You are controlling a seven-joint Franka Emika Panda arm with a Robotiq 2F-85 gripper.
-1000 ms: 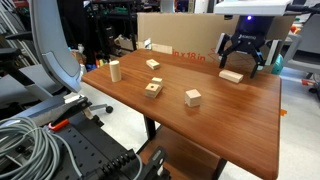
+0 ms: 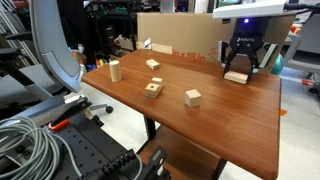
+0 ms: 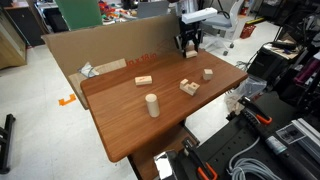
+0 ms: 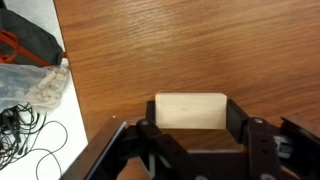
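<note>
My gripper is shut on a pale wooden block, whose light top face fills the gap between the dark fingers in the wrist view. From exterior view 1, the arm reaches down at the table's far right, and the block shows low between the fingertips. Exterior view 2 has the gripper near the table's back edge with the block in it. Whether the block's underside touches the table cannot be told.
On the brown table are a cube, a stacked-looking block, a flat block and an upright cylinder. A cardboard panel stands along the back. The table's front right is bare.
The gripper has come down from above the block, and its fingers now sit around it. The block appears shifted slightly to the right in exterior view 1. Other blocks have stayed put.
</note>
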